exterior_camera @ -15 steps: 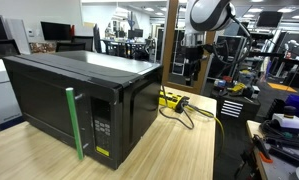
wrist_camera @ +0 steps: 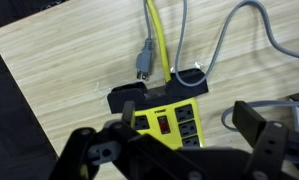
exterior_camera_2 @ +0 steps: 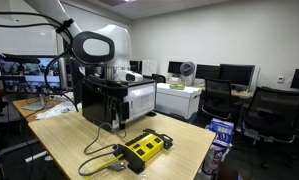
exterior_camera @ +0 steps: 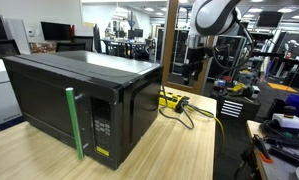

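A yellow and black power strip [wrist_camera: 172, 124] lies on the wooden table, its sockets facing up in the wrist view. Just beyond its end rests a loose grey plug [wrist_camera: 144, 60] on a grey cord. A yellow cable [wrist_camera: 160, 40] runs to the strip's end beside that plug. Above the strip hangs my gripper, its fingers spread wide with nothing between them. From the side, the gripper [exterior_camera_2: 120, 124] is seen over the table, clear of the strip [exterior_camera_2: 145, 148]. A black microwave [exterior_camera: 84, 100] stands on the table, with a green handle strip on its front.
Another grey cord [wrist_camera: 224, 45] loops across the table beside the power strip. In exterior view 2, office chairs [exterior_camera_2: 274, 118] stand beyond the table's edge. The table's front part [exterior_camera: 179, 150], right of the microwave, is bare.
The arm has shifted slightly over the power strip in exterior view 1. The microwave, strip and cords look unmoved.
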